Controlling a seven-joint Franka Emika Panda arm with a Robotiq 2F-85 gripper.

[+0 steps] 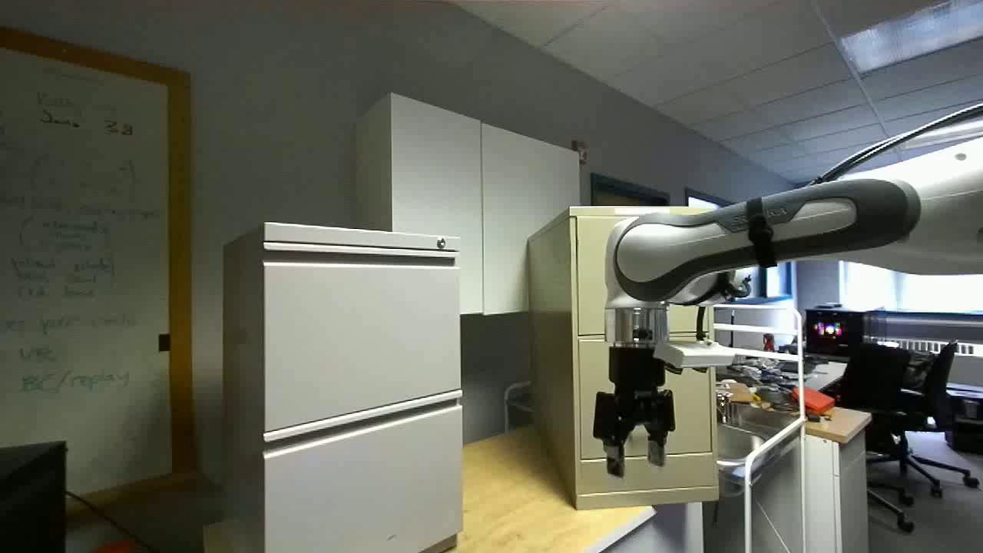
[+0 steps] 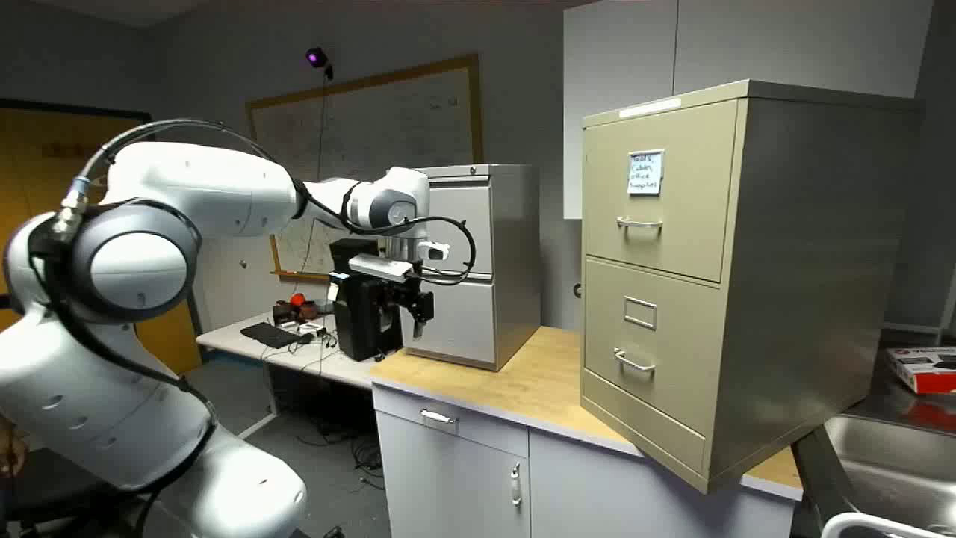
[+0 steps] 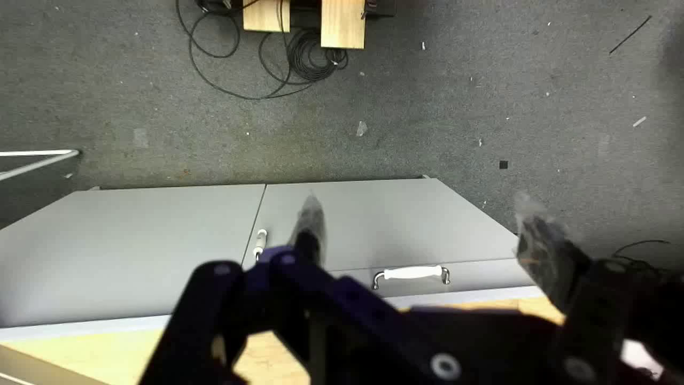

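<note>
My gripper hangs pointing down, open, with an empty gap between its fingers. In the wrist view the two fingers are spread wide, with the cabinet front and grey floor visible far below. Exterior view 2 has the gripper in front of the light grey filing cabinet, which stands on the wooden counter. A larger beige filing cabinet with two handled drawers stands to the right, its lower front corner jutting past the counter edge. All its drawers look closed.
Below the counter, a drawer handle and a door handle stick out. A sink lies right of the beige cabinet. A desk with a black computer tower stands at the left. Cables lie on the floor.
</note>
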